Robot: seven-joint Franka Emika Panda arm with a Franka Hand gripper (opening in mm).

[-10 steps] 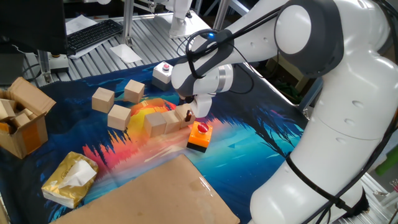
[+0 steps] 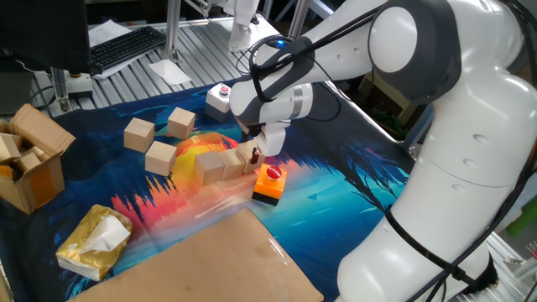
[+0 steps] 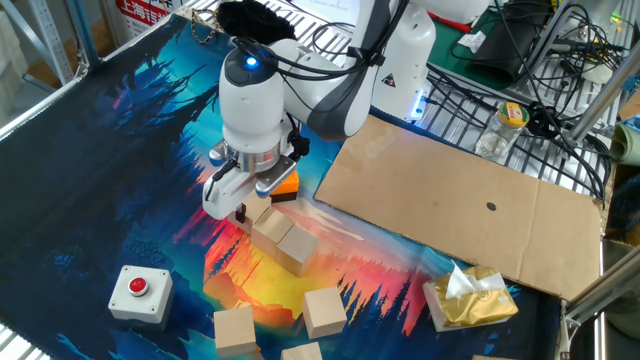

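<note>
Three wooden blocks stand in a touching row on the colourful mat: an end block (image 2: pixel 250 157), a middle block (image 2: pixel 231 164) and another end block (image 2: pixel 209 169). My gripper (image 2: pixel 254 154) is low at the end block nearest the orange button box (image 2: pixel 269 184). In exterior view 2 a dark fingertip (image 3: pixel 240 213) lies against that block (image 3: pixel 257 207); the hand covers the other finger. Whether the fingers are closed on the block or merely around it cannot be made out.
Three loose blocks (image 2: pixel 161 158), lie apart from the row. Beyond them is a white button box (image 3: pixel 141 296). A cardboard sheet (image 3: pixel 450 210), a tissue pack (image 2: pixel 95 242) and an open carton of blocks (image 2: pixel 40 183) border the mat.
The hand has shifted very slightly at the end block over the last second. The blocks and boxes show no visible movement.
</note>
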